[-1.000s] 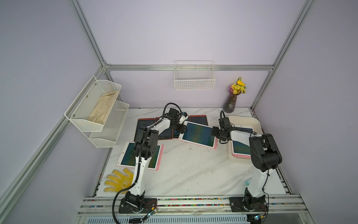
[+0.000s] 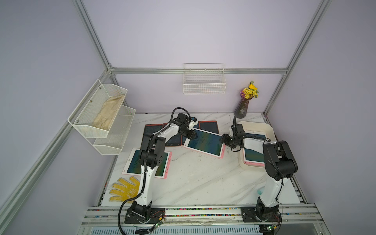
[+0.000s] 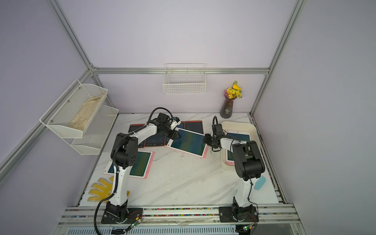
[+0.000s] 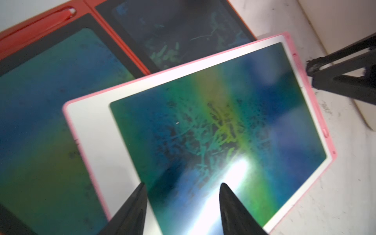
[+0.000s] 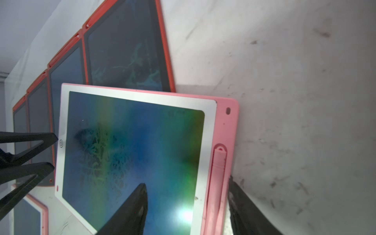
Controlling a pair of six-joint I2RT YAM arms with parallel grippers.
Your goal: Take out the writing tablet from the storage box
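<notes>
A pink-backed white writing tablet [image 2: 205, 141] lies mid-table, overlapping the red-framed dark tablets [image 5: 121, 43] behind it. My left gripper is over its left part, fingers apart, holding nothing. My right gripper is at its right end, fingertips apart either side of the pink edge with the stylus; whether they touch it I cannot tell. The cream storage box [image 3: 239, 125] stands at the right with another white-and-pink tablet [image 3: 231, 156] inside, partly hidden by the right arm.
Another tablet [image 2: 135, 164] lies at the left, near a yellow glove [image 2: 123, 190]. A flower vase [image 2: 242, 105] stands behind the box. Wire baskets [image 2: 203, 84] hang at the back and left. The front middle of the table is clear.
The middle tablet has shifted slightly left since about a second ago. My right gripper has moved slightly left; the left arm looks almost unchanged.
</notes>
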